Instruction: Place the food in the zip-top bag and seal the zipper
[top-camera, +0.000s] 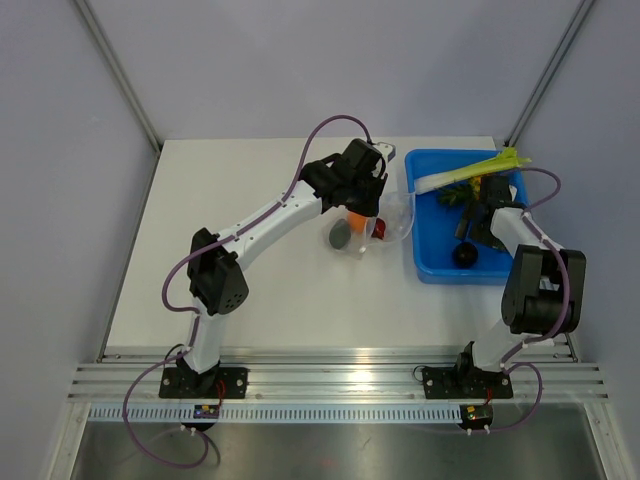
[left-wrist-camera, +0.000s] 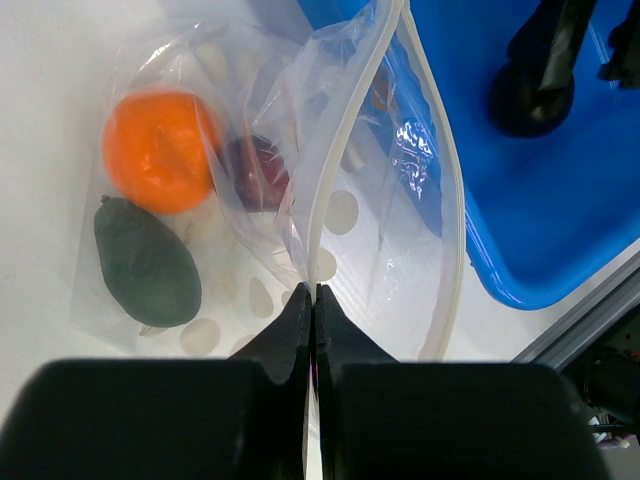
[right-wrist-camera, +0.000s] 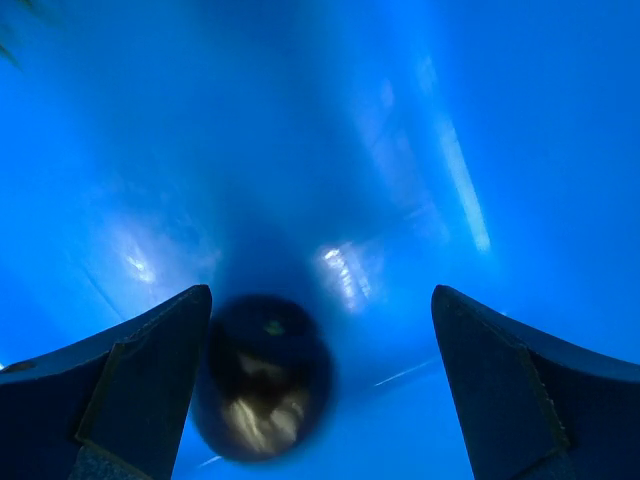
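A clear zip top bag (left-wrist-camera: 250, 250) holds an orange round food (left-wrist-camera: 160, 150), a dark green oval (left-wrist-camera: 145, 260) and a dark red piece (left-wrist-camera: 258, 175). My left gripper is shut at the bag's zipper edge; whether the film is between its fingertips is hard to tell. In the blue tray (top-camera: 430, 270), my right gripper stands open above a dark round food (right-wrist-camera: 262, 385), blurred in the right wrist view, with nothing between its fingers.
A long pale leek (top-camera: 450, 175) lies across the tray's back, with leafy greens (top-camera: 455, 196) beside it. The white table is clear at left and front.
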